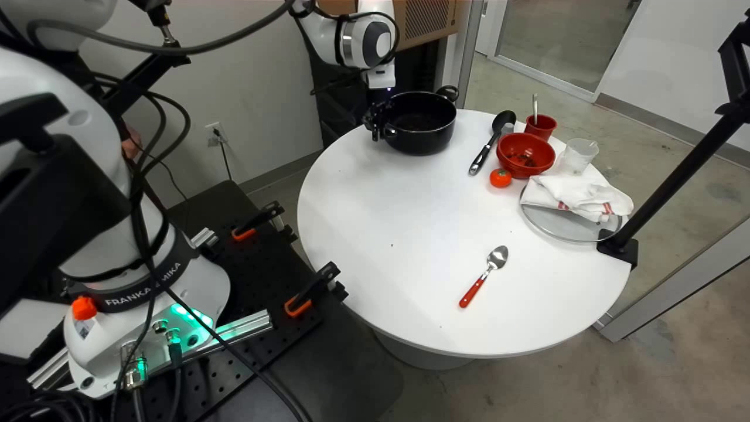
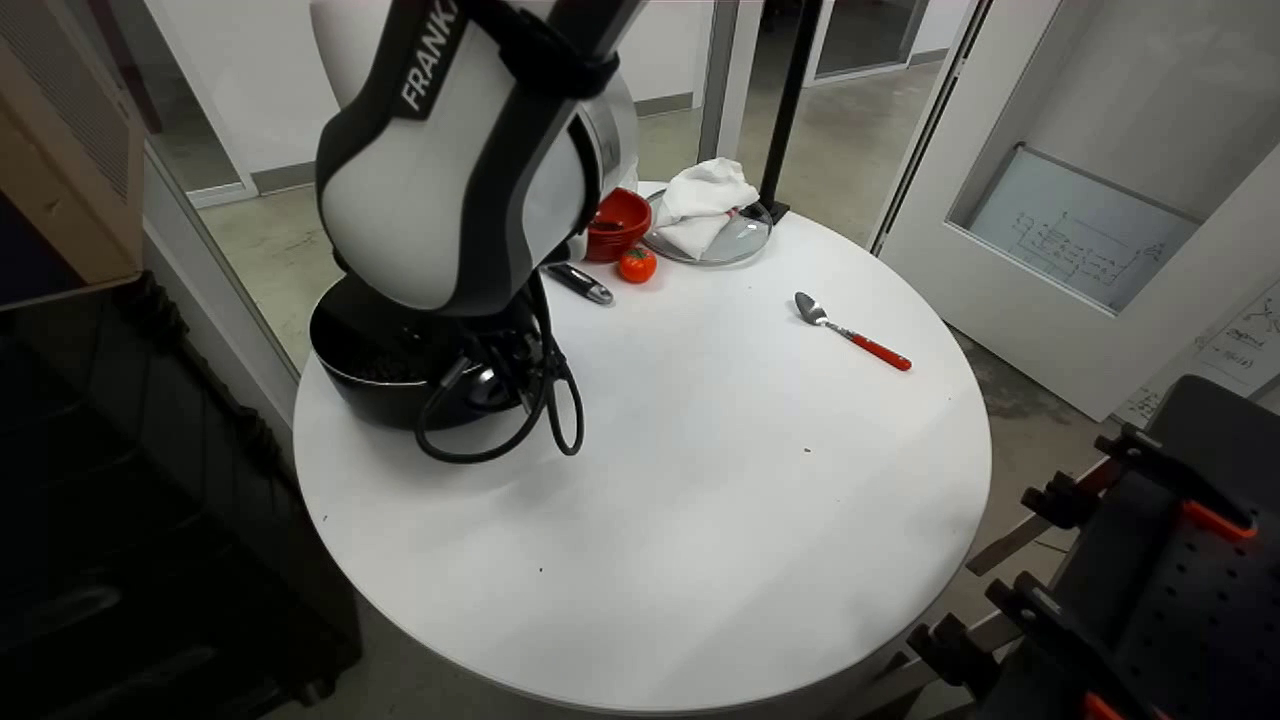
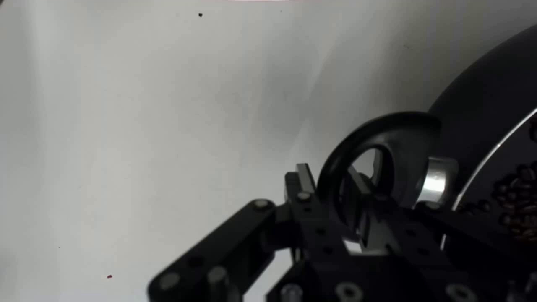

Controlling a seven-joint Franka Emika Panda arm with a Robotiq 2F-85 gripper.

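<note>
A black pot (image 1: 423,143) stands at the far-left side of the white round table, its other handle (image 1: 447,92) pointing away. My gripper (image 1: 376,129) is down at the near handle. In the wrist view that looped black handle (image 3: 375,128) runs between the fingers of my gripper: one finger (image 3: 305,177) is outside the loop, the other reaches into its opening. The fingers stand part open, with a small gap visible beside the handle. Dark beans (image 3: 521,196) lie inside the pot. The arm hides part of the pot in exterior view 2.
Behind and right of the pot are a black ladle (image 1: 485,149), a red bowl (image 1: 517,169), a tomato (image 1: 500,178), a red cup (image 1: 539,126), a clear cup (image 1: 579,156) and a cloth (image 1: 573,194) on a glass lid (image 1: 562,228). A red-handled spoon (image 1: 483,276) lies nearer; the table's middle is bare.
</note>
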